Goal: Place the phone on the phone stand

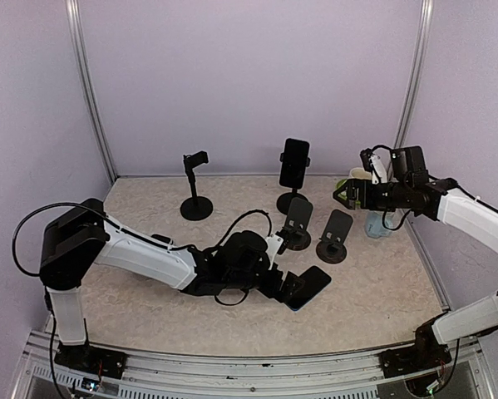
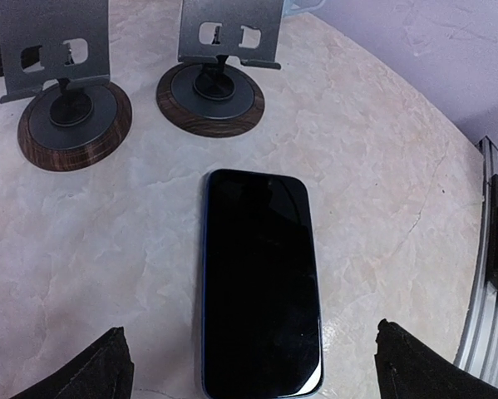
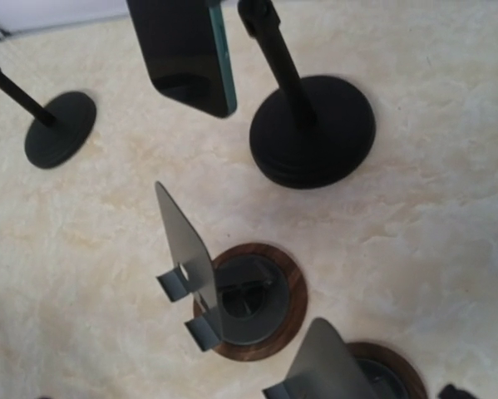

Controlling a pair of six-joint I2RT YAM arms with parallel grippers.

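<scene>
A dark phone lies flat on the table, screen up. My left gripper is open just over it, with the phone between and beyond its fingers in the left wrist view. Two grey plate stands on wooden bases, the left one and right one, stand empty behind the phone. My right gripper hangs open at the back right, above the table.
A black stand holding an upright phone stands at the back. Another black stand is at back left. A light blue cup is at the right, partly behind the right arm. The front right table is clear.
</scene>
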